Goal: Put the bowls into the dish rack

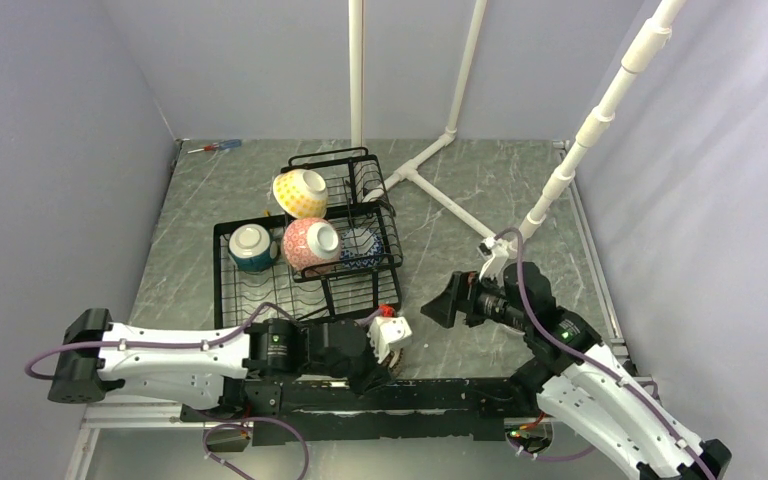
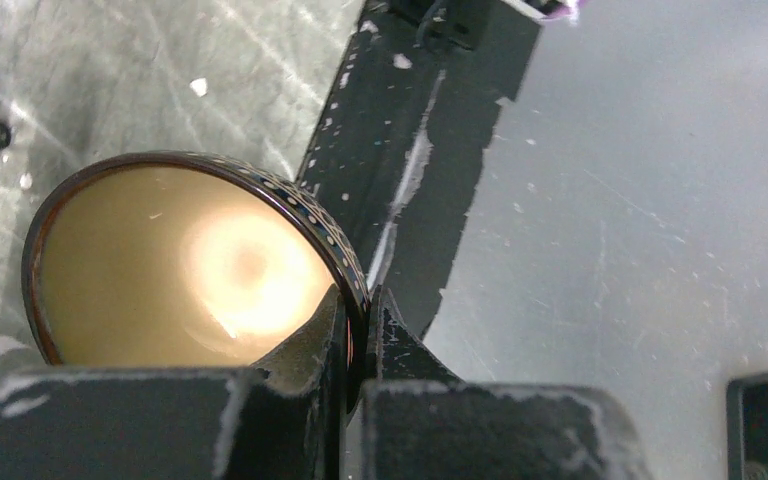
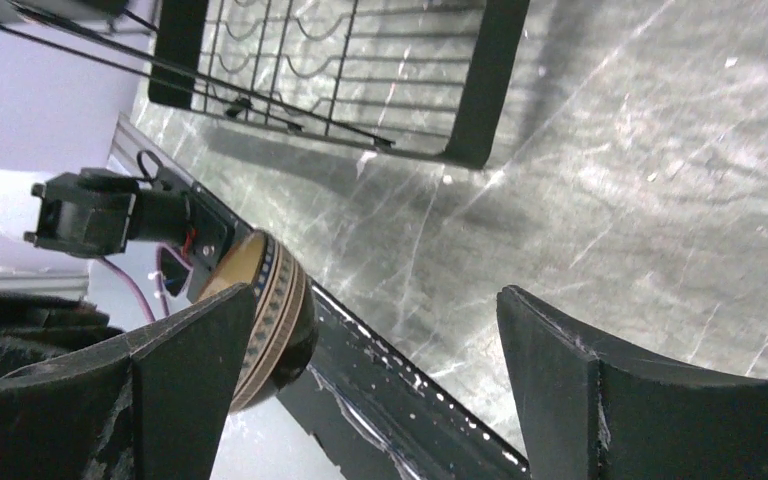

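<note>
My left gripper is shut on the rim of a dark patterned bowl [image 2: 170, 260] with a cream inside, near the front edge; the arm mostly hides it from above. My right gripper [image 1: 457, 295] stands open and empty to its right. The black two-tier dish rack [image 1: 218, 270] holds a teal bowl [image 1: 251, 255], a pink bowl [image 1: 310, 247], a yellow bowl [image 1: 300, 197] and a blue-patterned bowl [image 1: 360, 256].
White pipes [image 1: 445, 198] run behind and right of the rack. A screwdriver [image 1: 220, 145] lies at the back left. Bare marble counter [image 1: 430, 250] lies right of the rack.
</note>
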